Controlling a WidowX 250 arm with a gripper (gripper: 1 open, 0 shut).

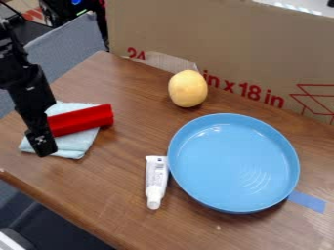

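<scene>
My black gripper [39,137] hangs at the left edge, open, its fingertips low over the left part of a folded pale blue cloth [70,145]. A red cylindrical object [84,118] lies across the cloth, just right of the gripper. A white tube [155,181] lies in the lower middle, left of a round blue plate [233,163]. A yellow round fruit-like object [188,88] sits at the back middle.
A cardboard box [235,49] stands along the back of the wooden table [117,205]. Bare wood lies between the red object and the plate. The table edge runs along the lower left.
</scene>
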